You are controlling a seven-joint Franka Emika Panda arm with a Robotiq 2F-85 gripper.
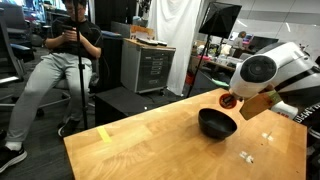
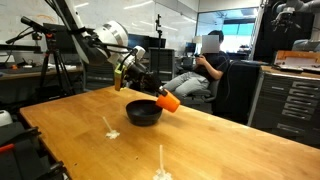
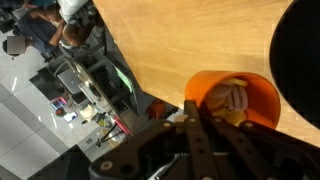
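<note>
An orange cup [image 2: 169,101] hangs tilted above the table, beside the black bowl [image 2: 144,112]. My gripper [image 2: 156,90] is shut on the cup, apparently at its rim. Looking down in the wrist view, I see into the cup [image 3: 265,92], where several small pale, brown and orange pieces [image 3: 236,98] lie. Part of the dark bowl [image 3: 300,60] shows at the right edge there. From exterior view 1, the cup [image 1: 228,101] appears just above the far rim of the bowl [image 1: 217,124]; the bowl's inside is too dark to read.
Pale marks [image 1: 246,157] lie on the wooden table [image 1: 150,150], whose left part is clear. A grey drawer cabinet [image 1: 146,66] stands beyond the table, and a seated person [image 1: 70,60] is off to the left.
</note>
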